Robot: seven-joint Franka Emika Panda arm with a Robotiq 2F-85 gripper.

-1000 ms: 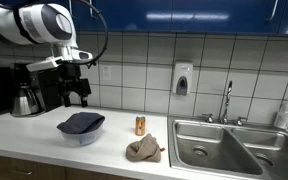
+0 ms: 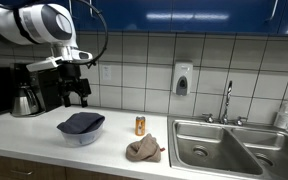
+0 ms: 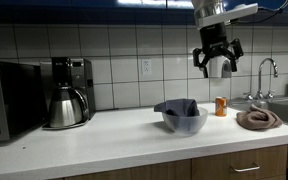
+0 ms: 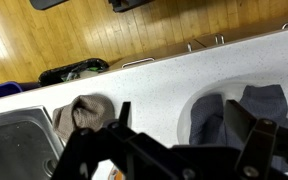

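My gripper (image 2: 76, 103) stands open above the counter, with nothing between its fingers. Below it sits a pale, see-through bowl (image 2: 81, 137) with a dark grey cloth (image 2: 81, 122) in it, part of the cloth rising over the rim. A brown cloth (image 2: 145, 149) lies crumpled on the counter near the sink. Behind that brown cloth an orange can (image 2: 140, 126) stands upright. In the wrist view the bowl (image 4: 189, 103) and dark cloth (image 4: 268, 102) are at the lower right, partly hidden by my fingers, while the brown cloth (image 4: 82, 116) shows on the left.
The double sink (image 2: 214, 153) with its tap (image 2: 226, 103) takes up the right side. A coffee maker (image 3: 68, 92) and a microwave (image 3: 6, 102) stand at the left in exterior view 2. Bare counter (image 3: 114, 139) lies between the coffee maker and the bowl.
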